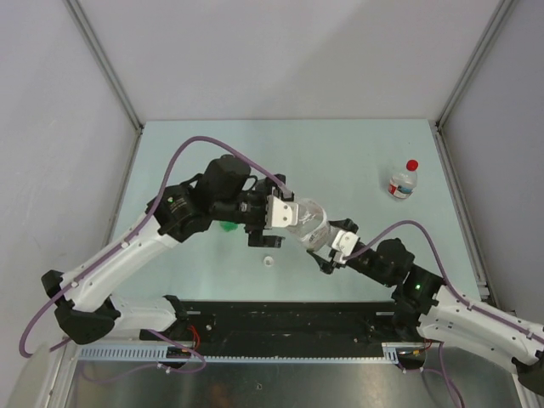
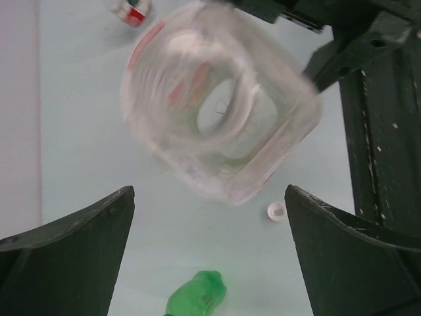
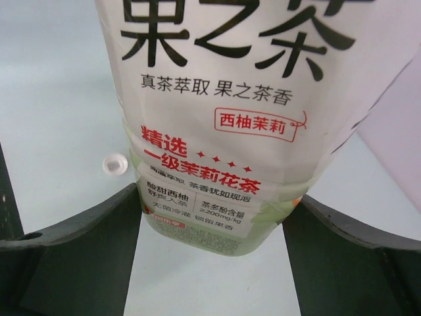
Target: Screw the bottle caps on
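Observation:
A clear tea bottle [image 1: 308, 223] with a white printed label fills the upper right wrist view [image 3: 230, 118], between the fingers of my right gripper. Whether they touch it cannot be told. My left gripper is open above the bottle's top end, which shows as a blurred open ring in the left wrist view, with nothing between its fingertips. A small white cap-like ring [image 1: 269, 260] lies on the table below them.
A bottle with a red cap [image 1: 403, 180] stands at the table's right. A green object [image 2: 197, 293] lies partly hidden under the left gripper. The back of the table is clear.

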